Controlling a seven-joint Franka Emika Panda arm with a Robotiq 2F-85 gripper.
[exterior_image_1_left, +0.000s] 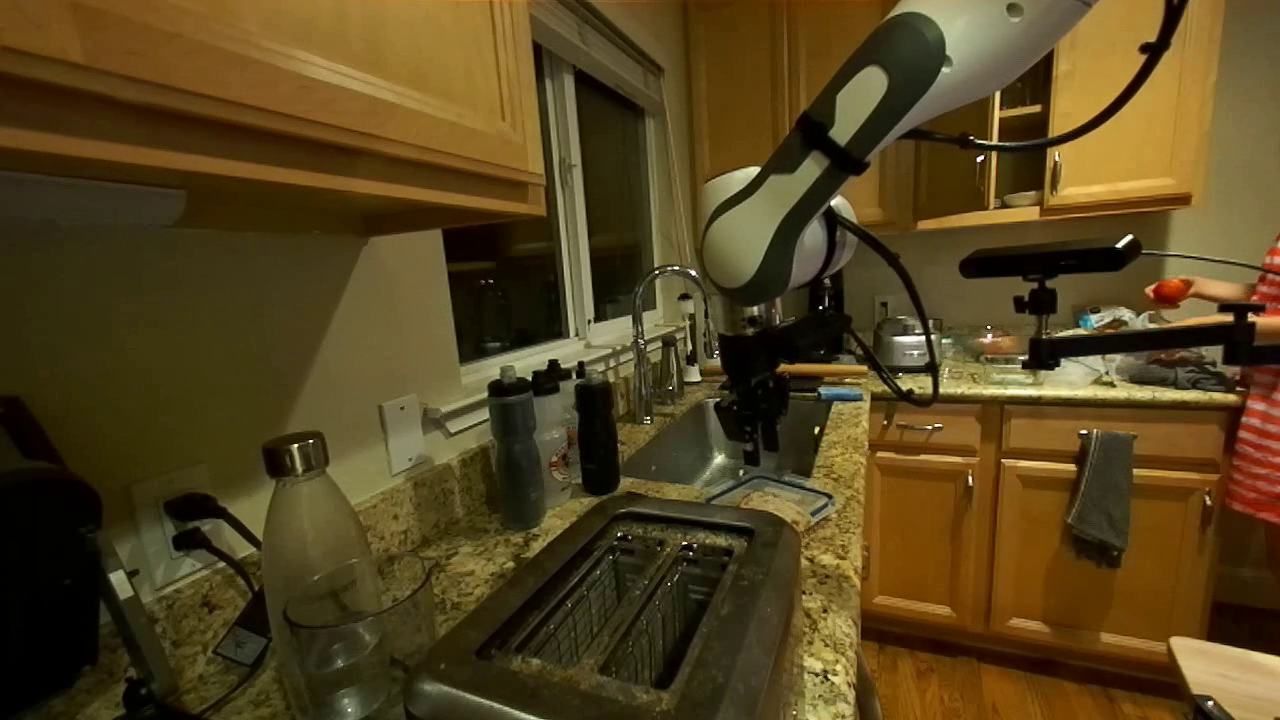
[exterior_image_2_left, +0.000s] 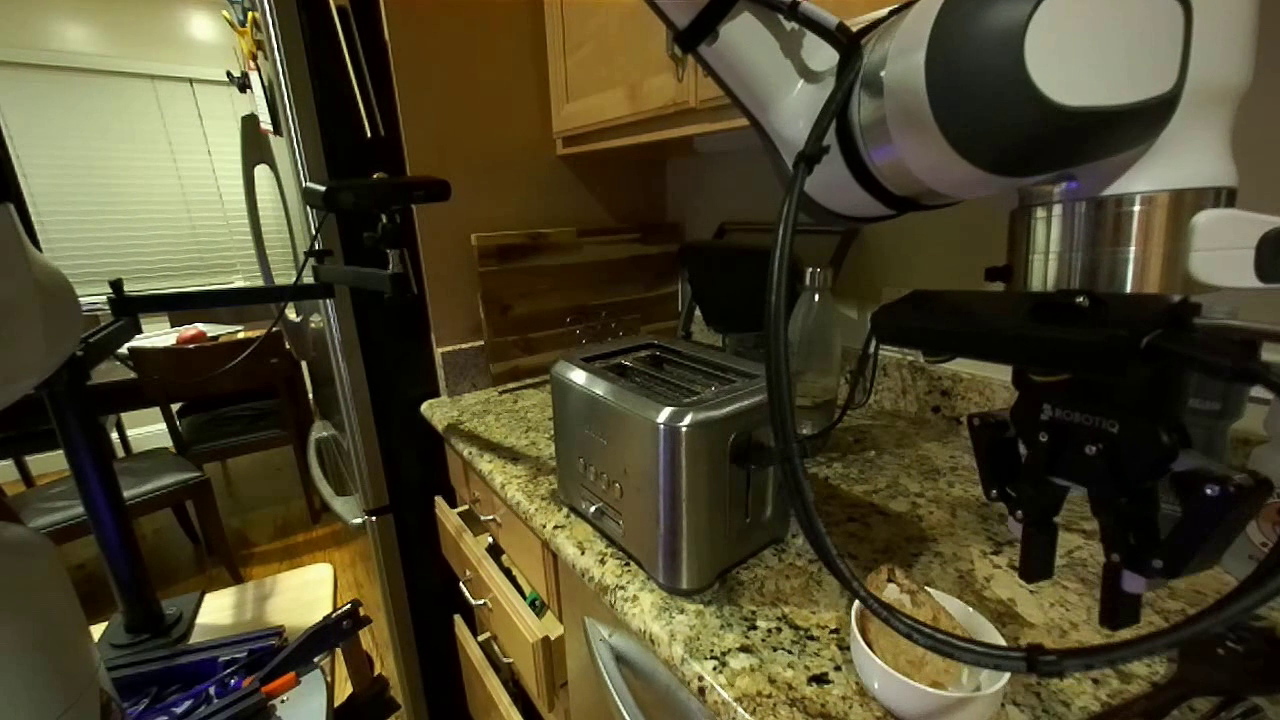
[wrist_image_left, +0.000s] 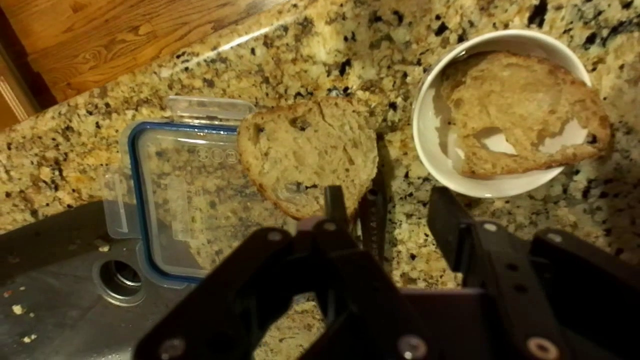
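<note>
A slice of bread lies flat over the right part of a clear, blue-rimmed container lid in the wrist view. Another slice rests inside a white bowl, its edge over the rim. My gripper is partly open, with nothing between its fingers. One finger overlaps the lower edge of the slice on the lid in this view; the other shows below the bowl. From the side, the gripper hangs above the counter near the sink, clear of the bread. The bowl also shows below the gripper.
A metal toaster with empty-looking slots stands on the counter. A dark handle-like object lies beside the lid's slice. The sink borders the lid. Several bottles line the wall, and a glass bottle stands by the toaster.
</note>
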